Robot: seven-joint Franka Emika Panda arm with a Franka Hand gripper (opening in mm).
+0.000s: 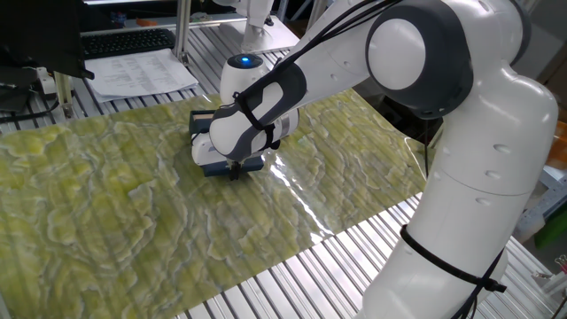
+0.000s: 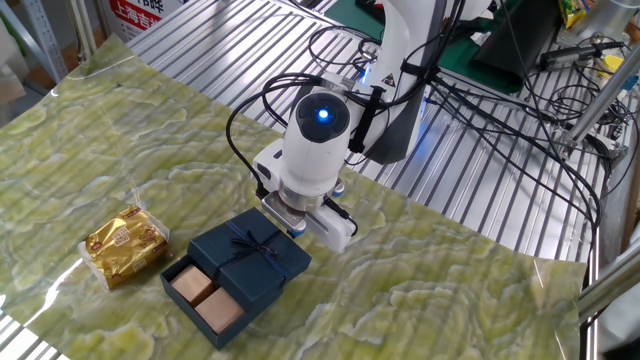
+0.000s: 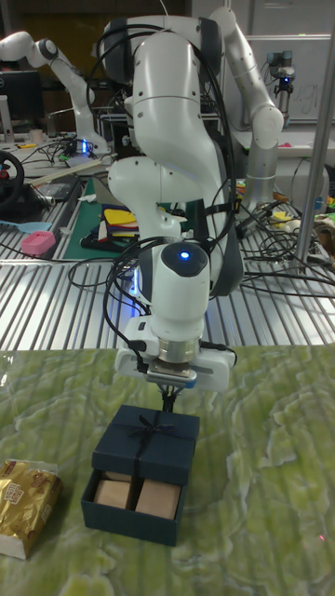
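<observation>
A dark blue gift box (image 3: 128, 523) stands on the green marbled cloth, with two tan blocks (image 2: 222, 309) showing inside its uncovered part. Its lid (image 2: 235, 262), tied with a dark ribbon bow (image 3: 146, 429), rests shifted back and covers only the rear of the box. My gripper (image 3: 168, 399) points down at the lid's rear edge. Its dark fingers stand close together at the middle of the hand and look shut, with nothing visible between them. The lid partly hides the tips in exterior view 3, and whether they touch it cannot be told.
Beside the box lies a gold-wrapped packet (image 2: 125, 247). The cloth (image 1: 89, 213) is otherwise bare, with wide free room around the box. Papers (image 1: 142, 74) and a keyboard (image 1: 128, 42) lie beyond the cloth's edge. Loose cables (image 2: 500, 150) hang near the arm.
</observation>
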